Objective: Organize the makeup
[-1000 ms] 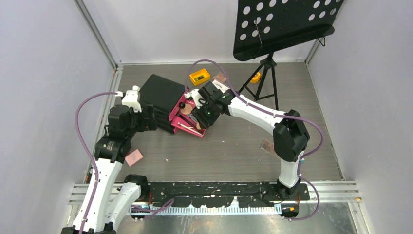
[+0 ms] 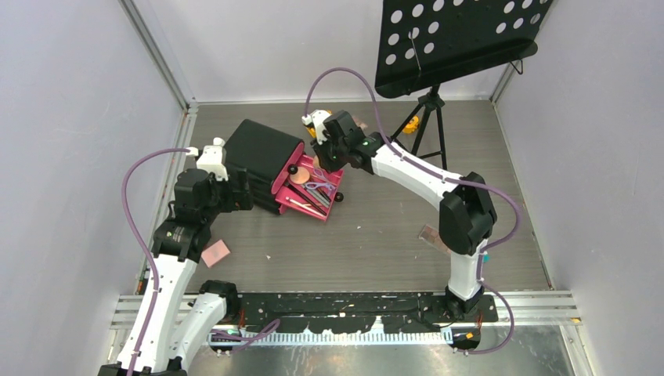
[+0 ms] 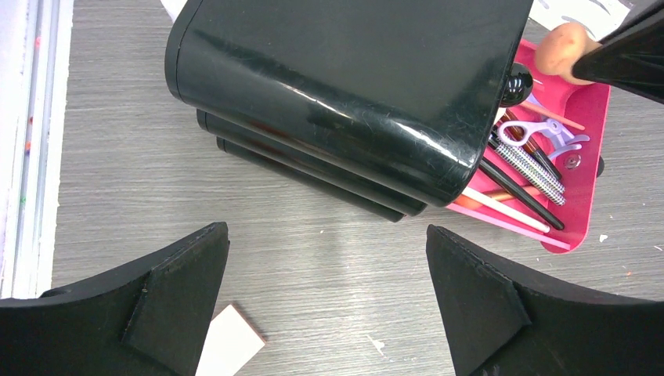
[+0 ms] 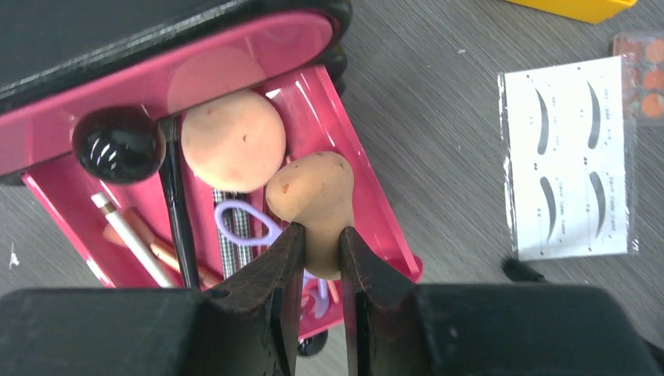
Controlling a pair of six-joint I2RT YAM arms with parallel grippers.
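Observation:
A black makeup case (image 3: pixel 337 86) has a pink drawer (image 3: pixel 575 211) out, holding brushes, pencils, lilac scissors (image 4: pixel 235 219), a round beige puff (image 4: pixel 232 139) and a black ball-topped item (image 4: pixel 117 145). My right gripper is shut on a beige sponge (image 4: pixel 309 188), raised over the drawer's right side. My left gripper is open, nothing between its fingers, left of the drawer and above the floor by the case.
A pink square (image 2: pixel 215 253) lies near the left arm. A white stencil sheet (image 4: pixel 568 157), a palette (image 4: pixel 642 86) and a yellow box (image 4: pixel 571 8) lie behind the drawer. A black stand (image 2: pixel 431 110) is at back right; front-middle floor is clear.
My right gripper has moved up the view, away from the front of the drawer toward the back, with the sponge. The left arm has not moved.

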